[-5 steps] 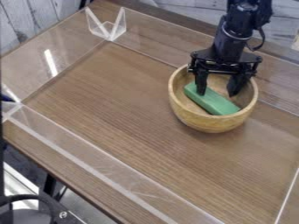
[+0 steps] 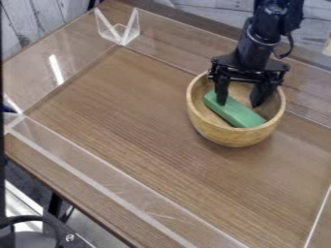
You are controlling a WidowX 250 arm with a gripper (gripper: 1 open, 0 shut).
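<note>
My black gripper reaches down from the top right into a light wooden bowl at the right of the camera view, its fingers open. A green block lies slanted in the bowl, just below the fingertips, with nothing clearly held between them. Whether the fingers touch the block is unclear.
The wooden table is mostly bare to the left and front. A small clear plastic V-shaped piece sits at the back left. Dark objects and cables are at the lower-left edge. A wooden wall runs along the back.
The arm has shifted very slightly at its upper part. The bowl and green block look unmoved.
</note>
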